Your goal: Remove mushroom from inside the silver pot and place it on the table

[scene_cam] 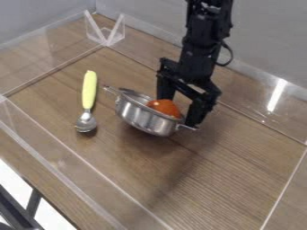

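The silver pot point(144, 119) is tilted, its near side raised and its outer wall turned toward the camera. Inside it the orange cap of the mushroom point(163, 107) shows above the near rim; the white stem is hidden. My black gripper point(182, 101) is down at the pot's far right side, close behind the mushroom. Its two fingers are spread apart, one at the far rim and one near the right handle. Whether they touch the mushroom cannot be made out.
Left of the pot lies a spoon point(86, 119) with a yellow handle. A clear acrylic corner piece stands at the back left. Bare wooden table point(180, 180) spreads in front and to the right.
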